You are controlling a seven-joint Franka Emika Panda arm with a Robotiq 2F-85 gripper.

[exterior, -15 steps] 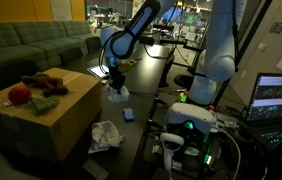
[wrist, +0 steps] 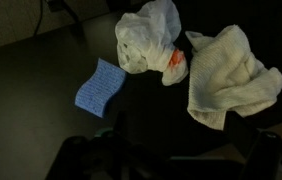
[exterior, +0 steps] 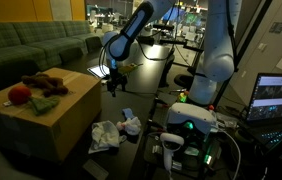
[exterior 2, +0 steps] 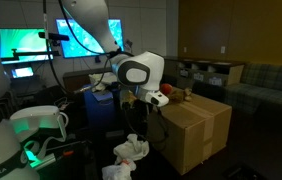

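Note:
My gripper [exterior: 114, 90] hangs above the black table, open, its dark fingers apart at the bottom of the wrist view with nothing held between them. A crumpled white plastic bag [wrist: 149, 38] with an orange-red print lies on the table below. To its right in the wrist view is a rumpled white cloth [wrist: 226, 75]; a narrow dark gap runs between most of their edges. A flat blue cloth or sponge [wrist: 101, 87] lies apart on the other side of the bag. Exterior view 1 shows the bag [exterior: 131, 122] beside the white cloth [exterior: 105, 136].
A large cardboard box [exterior 2: 196, 135] stands close beside the white cloth, with a red object [exterior: 20, 94] and a brown plush-like thing [exterior: 47, 83] on top. A laptop [exterior: 269, 110] sits at the right. Bare table shows around the blue piece.
The white bag was up at my gripper one second ago; now it rests on the table beside the white cloth. The gripper has barely moved.

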